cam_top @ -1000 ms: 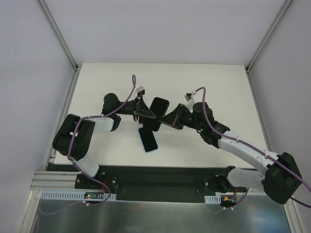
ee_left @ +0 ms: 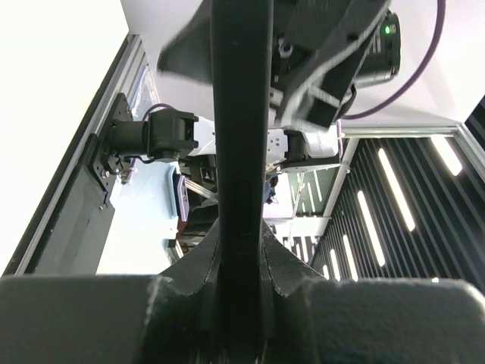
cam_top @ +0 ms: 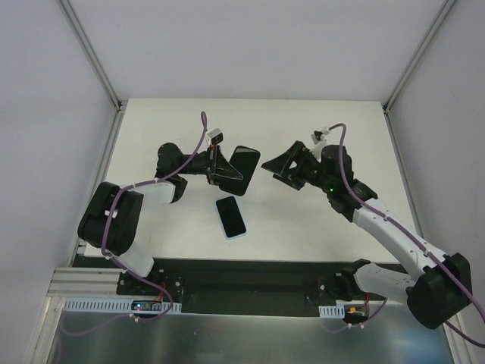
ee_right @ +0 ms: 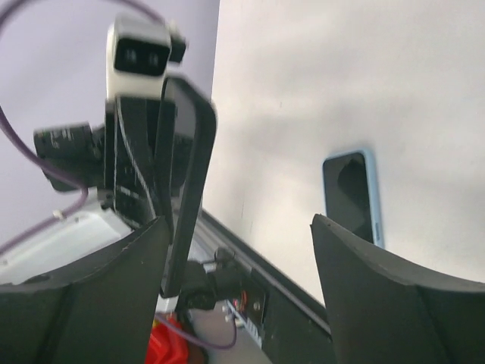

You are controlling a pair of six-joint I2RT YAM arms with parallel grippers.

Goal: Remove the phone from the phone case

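Observation:
A black phone case [cam_top: 242, 170] stays raised over the table, tilted, with my left gripper [cam_top: 232, 176] shut on its edge. The left wrist view shows it edge-on as a dark upright strip [ee_left: 241, 152] between the fingers; whether anything sits inside it I cannot tell. On the table below lies a phone [cam_top: 230, 217] with a black screen and a pale blue edge, also visible in the right wrist view as a flat phone [ee_right: 351, 193]. My right gripper [cam_top: 274, 171] stands open to the right of the case, clear of it, nothing between its fingers.
The white table [cam_top: 318, 227] is bare apart from the phone. Its dark front edge [cam_top: 258, 267] runs below the phone. Purple cables [cam_top: 204, 125] trail along both arms.
My right gripper has opened and drawn back up and to the right, away from the case it was touching. The left gripper and case have shifted slightly left; the phone on the table has not moved.

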